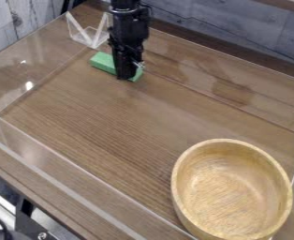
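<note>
My gripper (125, 68) hangs down from the top of the camera view, its fingertips at a green rectangular object (109, 64) lying on the wooden table (137, 141) near the back left. The dark gripper covers part of the green object. Whether the fingers are closed on it cannot be seen clearly.
A large light wooden bowl (231, 187) sits at the front right. Clear plastic pieces stand at the back left and left edge. Grey wooden walls border the back. The middle and back right of the table are clear.
</note>
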